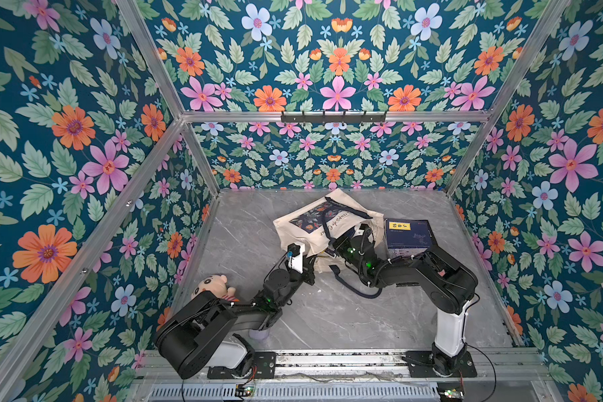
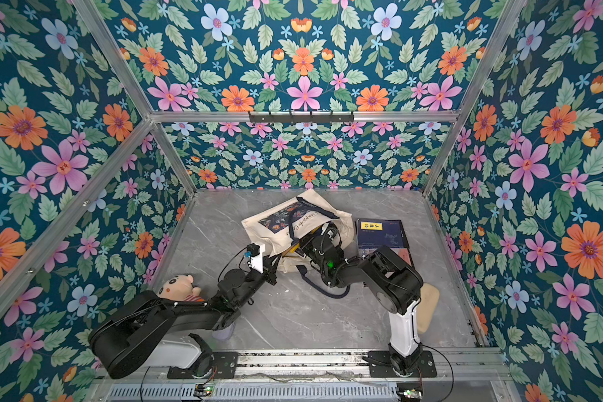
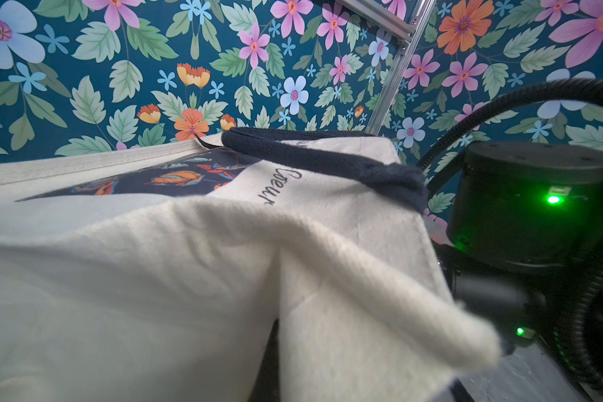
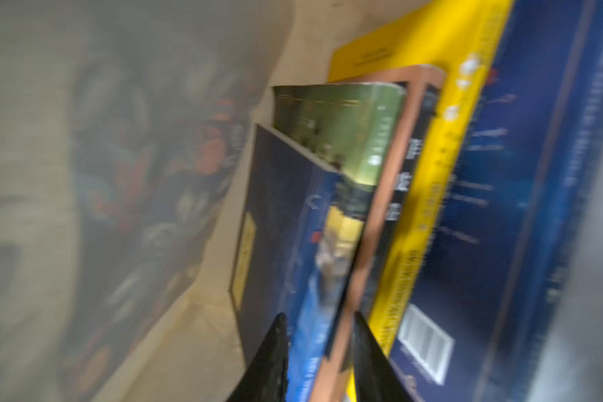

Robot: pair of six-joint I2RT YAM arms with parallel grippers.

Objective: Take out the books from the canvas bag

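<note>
The cream canvas bag (image 1: 291, 226) lies at the back middle, its mouth toward the arms. My left gripper (image 2: 272, 269) is shut at the mouth's near left edge; canvas (image 3: 382, 288) gathers over its fingers (image 3: 266, 368), mostly hiding them. At the mouth, my right gripper is part open before the upright books inside. From left to right in the right wrist view, blurred, stand a dark blue book (image 4: 281, 194), a green one (image 4: 341, 127), a salmon-spined one (image 4: 372, 234), a yellow one (image 4: 422, 221) and a large blue one (image 4: 502, 181). No grip on any book shows.
Blue books (image 2: 380, 238) lie on the table right of the bag. A dark strap (image 2: 321, 284) curls in front of it. The doll (image 2: 179, 288) sits at the left and a beige object (image 2: 430, 305) at the right. Front middle table is clear.
</note>
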